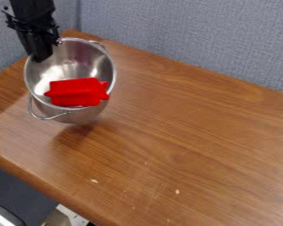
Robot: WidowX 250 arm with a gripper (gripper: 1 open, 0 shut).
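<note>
My gripper (38, 44) comes down from the upper left onto the far rim of a steel pot (73, 64) with two handles, which hangs tilted toward the camera at the left. The fingertips are at the pot's rim; whether they are shut on it is hard to see. A red object (77, 91) lies in the pot's lower part.
The wooden table (191, 159) is clear across the middle and right. A grey padded wall (203, 35) runs behind it. A dark piece of equipment shows at the bottom left corner.
</note>
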